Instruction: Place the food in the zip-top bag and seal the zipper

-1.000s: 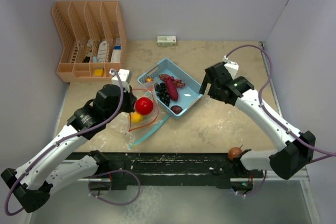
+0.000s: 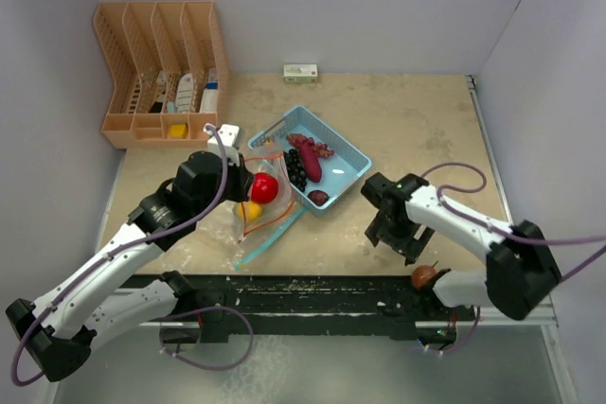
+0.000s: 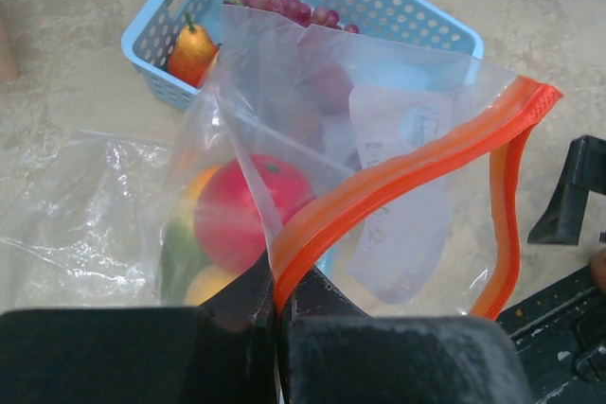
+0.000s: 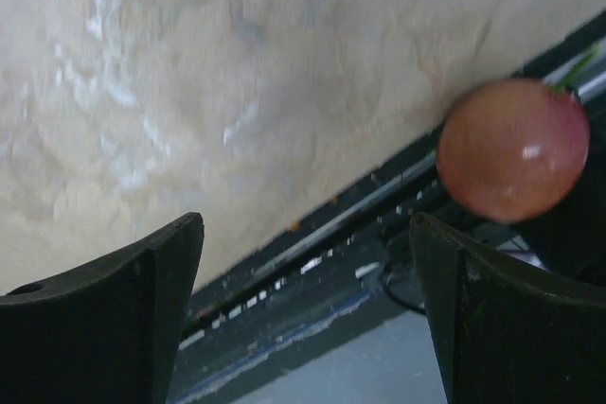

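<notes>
The clear zip top bag [image 3: 284, 149] has an orange zipper edge [image 3: 398, 182], and its mouth gapes. My left gripper is shut on that edge at one corner. Inside the bag are a red round food [image 2: 264, 187] and a yellow one [image 2: 250, 211]; something green shows too, blurred by the plastic. Over the front right of the table, my right gripper [image 2: 399, 243] stands open with nothing between its fingers. Close beside it, at the table's front edge, lies an orange-brown round fruit [image 4: 511, 153] with a green stem.
A light blue basket [image 2: 352, 150] behind the bag holds dark grapes [image 2: 295, 169], a purple long vegetable [image 2: 310, 162], red grapes and a pear [image 3: 192, 50]. A tan divided rack [image 2: 118, 73] stands back left. The right side of the table is otherwise clear.
My right gripper has swung from beside the basket toward the front edge, close to the round fruit. The left gripper and the bag have shifted slightly to the right.
</notes>
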